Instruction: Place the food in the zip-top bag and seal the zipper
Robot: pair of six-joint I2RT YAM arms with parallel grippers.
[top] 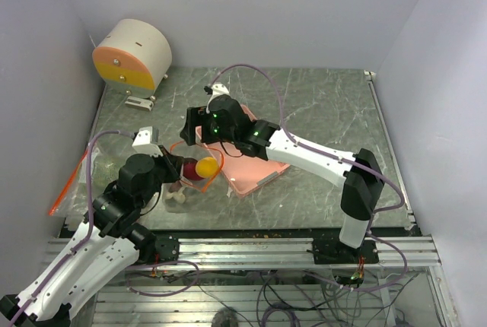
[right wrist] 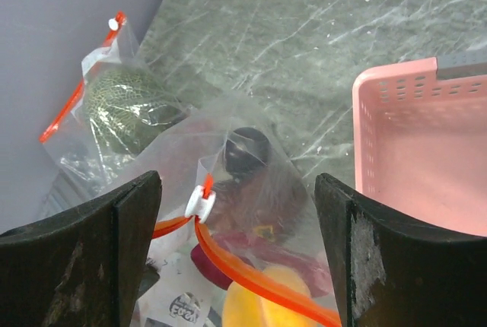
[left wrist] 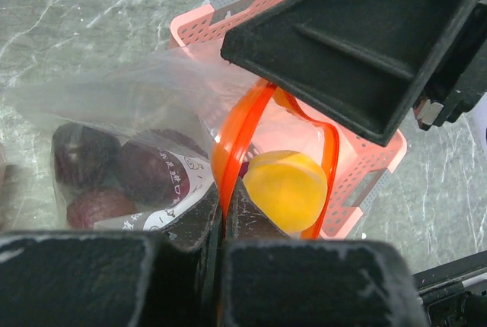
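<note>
The zip bag with orange zipper [left wrist: 236, 141] holds a yellow fruit [left wrist: 285, 190], dark round fruits [left wrist: 84, 156] and a red one. My left gripper is shut on the bag's edge. My right gripper [top: 194, 125] is above the bag; its fingers stand apart in the right wrist view, over the zipper and its white slider [right wrist: 199, 202], with nothing seen held between them.
A pink basket [right wrist: 411, 144] lies right of the bag. A second bag [right wrist: 122, 106] with green contents lies at the left. A white cylinder with orange and yellow end [top: 129, 61] stands at the back left.
</note>
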